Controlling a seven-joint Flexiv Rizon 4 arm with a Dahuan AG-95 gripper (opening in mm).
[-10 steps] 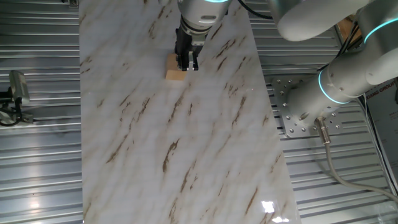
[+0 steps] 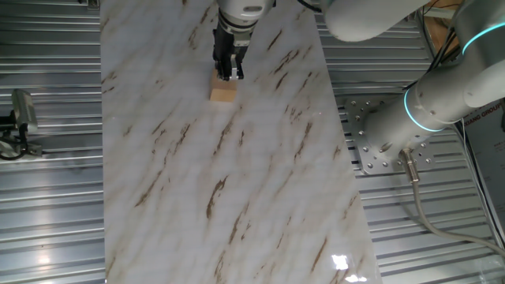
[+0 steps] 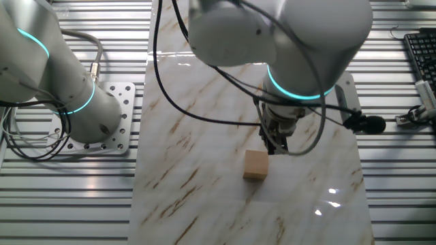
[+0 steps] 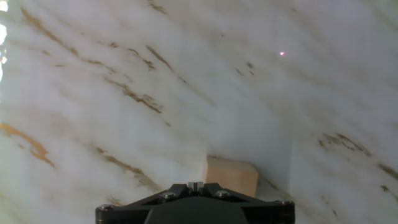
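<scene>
A small light-wood block (image 2: 222, 94) rests on the marble-patterned board, toward its far end in exterior view 1. My gripper (image 2: 230, 76) is just over the block and covers part of it there. In exterior view 2 the block (image 3: 256, 165) shows fully, with the dark fingers (image 3: 280, 144) above and to its right. Seen from the wrist, the gripper is shut, its tips meeting with nothing between them. The block (image 4: 233, 175) appears right of the tips, its lower part hidden behind the finger linkage.
Bare marble board (image 2: 260, 197) spreads widely around the block. Ribbed metal decking (image 2: 51, 213) flanks it on both sides. Black cables (image 3: 204, 117) hang in loops by the arm. A keyboard (image 3: 421, 58) lies off the board.
In exterior view 1 the gripper has shifted left and slightly toward the far end over the last second. The block stays in place.
</scene>
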